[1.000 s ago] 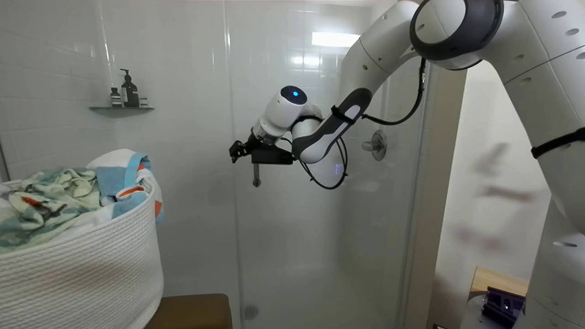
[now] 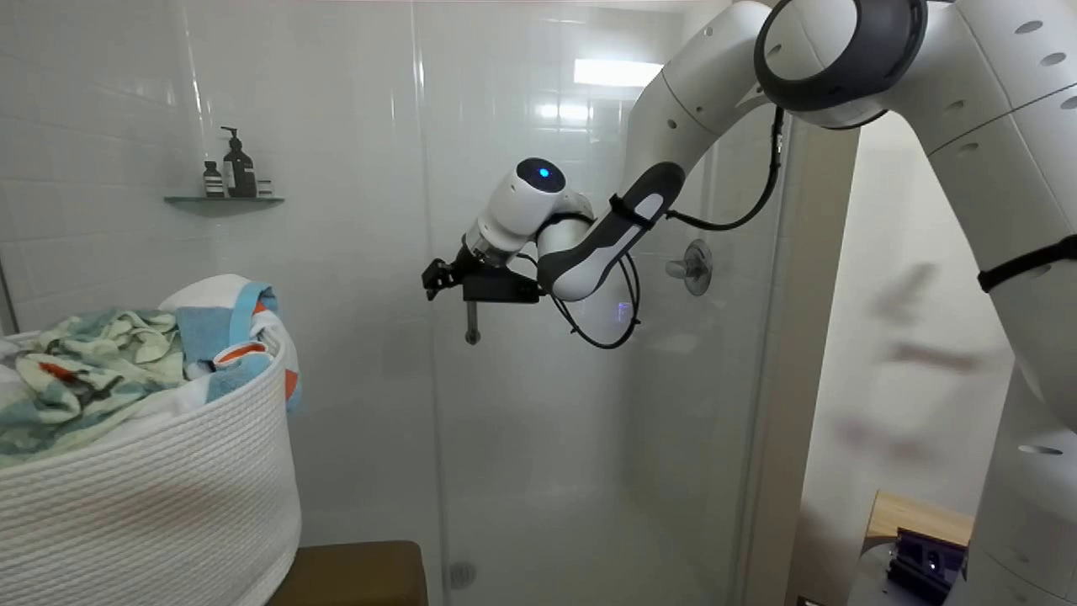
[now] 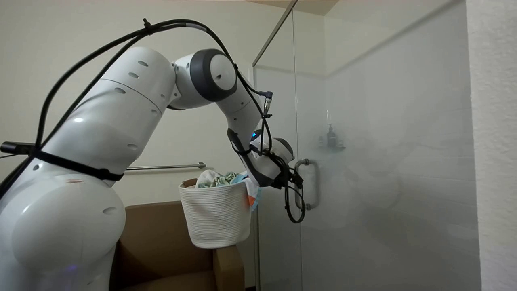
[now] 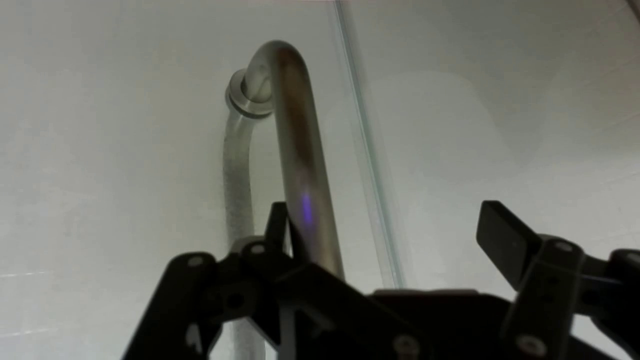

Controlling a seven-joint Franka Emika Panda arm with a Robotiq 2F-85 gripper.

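A brushed metal door handle (image 4: pixel 303 156) stands out from the glass shower door (image 4: pixel 120 150), filling the middle of the wrist view. My gripper is open, its two fingers wide apart. The handle's bar passes just right of the left finger (image 4: pixel 276 225), close against it or touching; I cannot tell which. Well clear of the bar, on the far side of the glass edge, is the right finger (image 4: pixel 504 243). The gripper's body hides the lower bar. In exterior view 1, only the handle's lower end (image 2: pixel 471 325) shows beneath the gripper (image 2: pixel 436 279).
A white woven basket (image 3: pixel 216 218) full of towels rests on a brown chair's arm (image 3: pixel 229 266), left of the door. Inside the shower, bottles (image 2: pixel 238 167) stand on a glass corner shelf (image 2: pixel 222 199). Cables (image 3: pixel 286 203) loop below the wrist near the handle.
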